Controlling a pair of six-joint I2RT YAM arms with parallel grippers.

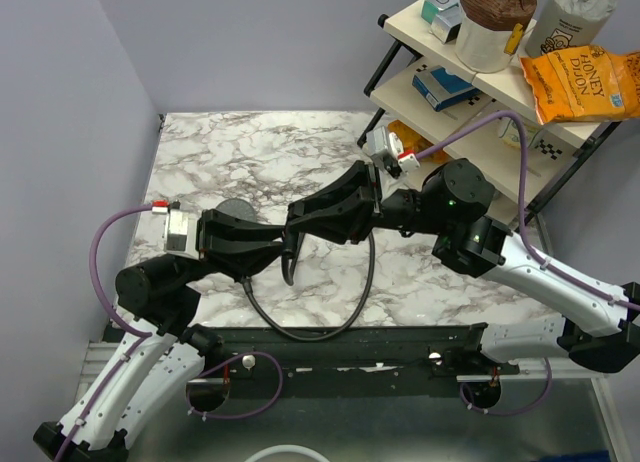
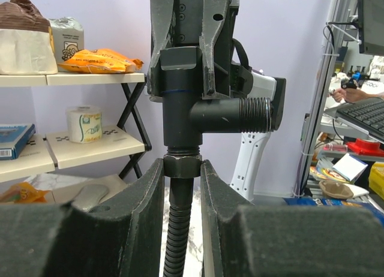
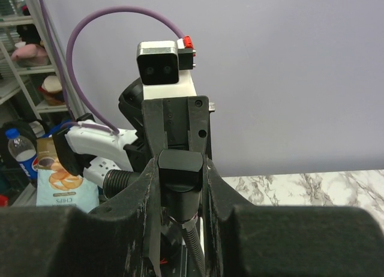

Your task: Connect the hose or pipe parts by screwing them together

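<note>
Both grippers meet over the marble table [image 1: 220, 147] at centre. My left gripper is shut on the black ribbed hose [image 2: 178, 235] at its hexagonal nut, just below a black tee fitting [image 2: 213, 116] with a threaded side branch. My right gripper is shut on the square black top of that fitting, directly above the left one. In the top view the hose [image 1: 340, 322] loops down from the grippers along the table's front edge. A grey round disc [image 1: 237, 207] lies partly hidden behind the left gripper.
A tiered shelf [image 1: 420, 27] with bags, boxes and a paper roll stands at the back right, close to my right arm. The back left of the table is clear. Walls bound the left and back.
</note>
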